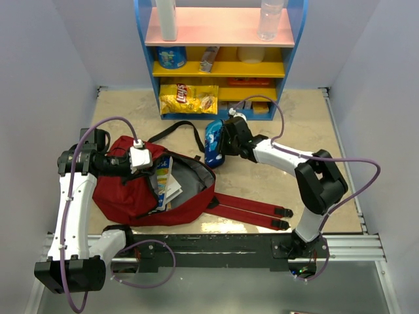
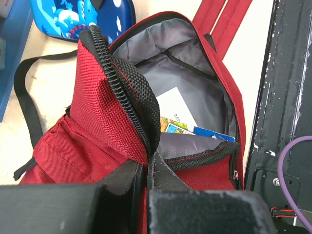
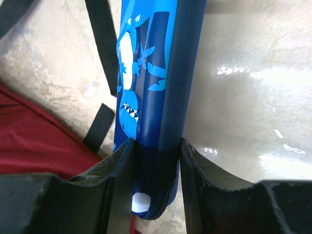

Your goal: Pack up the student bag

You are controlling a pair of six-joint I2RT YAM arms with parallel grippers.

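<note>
The red backpack (image 1: 121,203) lies with its grey inside showing, a colourful book (image 1: 163,178) and white papers (image 1: 174,190) within. My left gripper is shut on the fabric at the zip edge of the bag's opening. A blue pencil case with cartoon sharks (image 3: 158,92) stands tipped on its side, just right of the bag in the top view (image 1: 213,144). My right gripper has it between the fingers, which touch both faces near one end. The case's far end runs out of the right wrist view.
Behind stands a blue shelf (image 1: 149,62) with a yellow chip bag (image 1: 188,99), a blue tin (image 1: 171,57) and a clear bottle (image 1: 270,19). Black (image 1: 171,131) and red straps (image 1: 252,212) lie beside the bag. Floor at the right is clear.
</note>
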